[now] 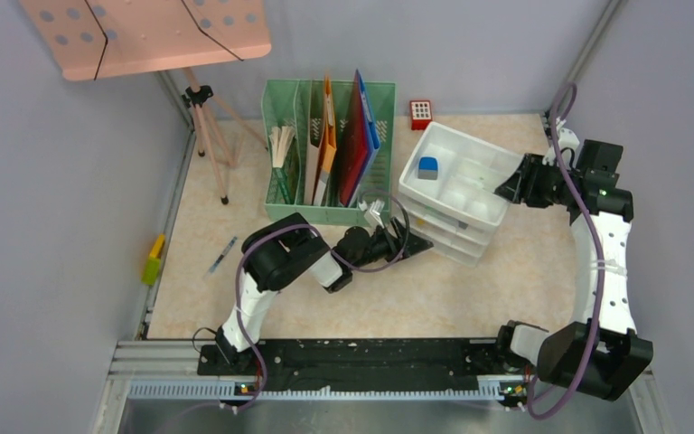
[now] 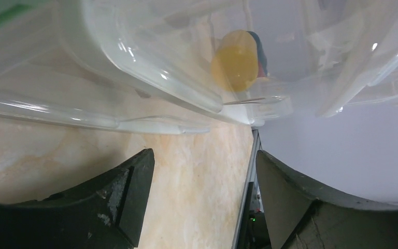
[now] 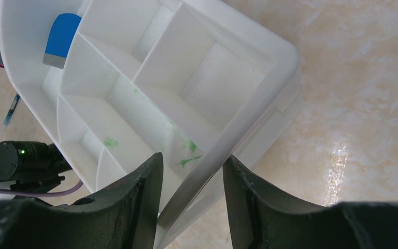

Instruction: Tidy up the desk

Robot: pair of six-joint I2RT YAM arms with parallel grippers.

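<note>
A white drawer unit (image 1: pixel 463 194) with a divided open top stands askew right of the desk's middle. A blue block (image 1: pixel 427 167) lies in one top compartment. My left gripper (image 1: pixel 423 242) is open in front of the clear lower drawers; in the left wrist view nothing lies between its fingers. Through a clear drawer (image 2: pixel 158 78) there shows a round yellow thing (image 2: pixel 234 65). At the unit's right side, my right gripper straddles the white rim (image 3: pixel 238 127) with parted fingers (image 3: pixel 147 192); a gap shows on one side.
A green basket (image 1: pixel 325 215) holding folders and sticks stands left of the unit, close behind my left gripper. A red calculator-like box (image 1: pixel 421 114) sits at the back. A blue pen (image 1: pixel 223 254) lies at left. The front desk strip is clear.
</note>
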